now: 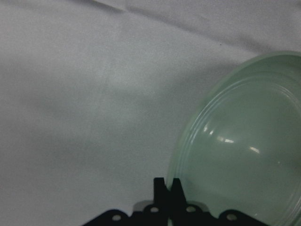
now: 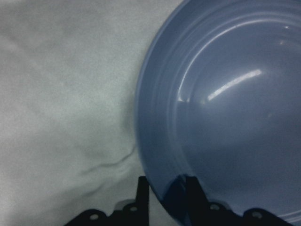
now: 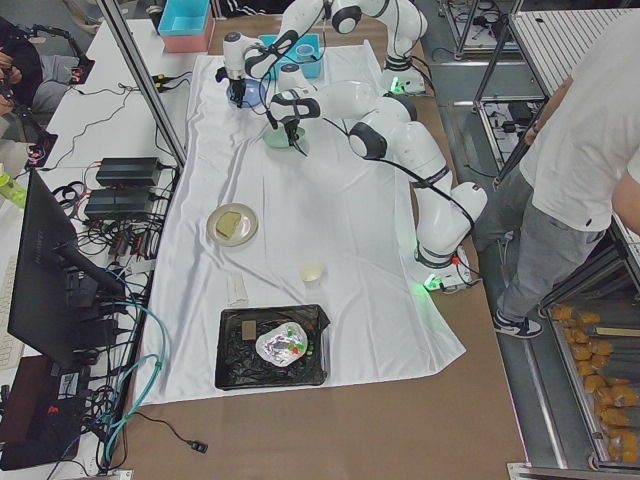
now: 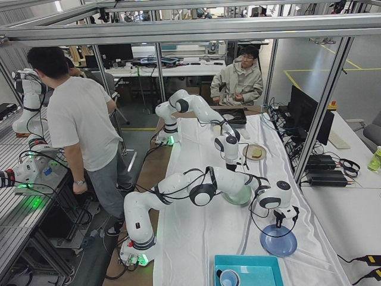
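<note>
A green plate [image 1: 244,150] lies on the white cloth; my left gripper is at its rim, fingers close together on the edge. My right gripper is over the rim of a blue plate [image 2: 235,117], its fingers apart on either side of the edge. In the camera left view the near arm reaches the green plate [image 3: 280,139], the far arm the blue plate [image 4: 278,244].
A blue bin with a cup [image 4: 256,265] stands beside the blue plate. A beige plate [image 3: 217,235], a small pale cup [image 3: 311,272] and a black tray [image 3: 230,370] occupy the cloth nearer the camera left view. A person stands beside the table.
</note>
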